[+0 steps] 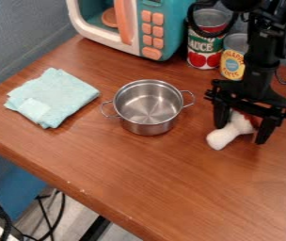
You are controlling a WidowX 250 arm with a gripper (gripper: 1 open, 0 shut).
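My black gripper (244, 123) is low over the right side of the wooden table, around a white object (222, 136) that lies there, its lower end showing toward the front left. Whether the fingers are shut on it I cannot tell; the arm hides part of it.
A steel pot (147, 120) stands left of the gripper, a folded light-blue cloth (52, 94) at the left. A toy microwave (108, 21) and cans (205, 52) are at the back. The front of the table (171, 188) is clear.
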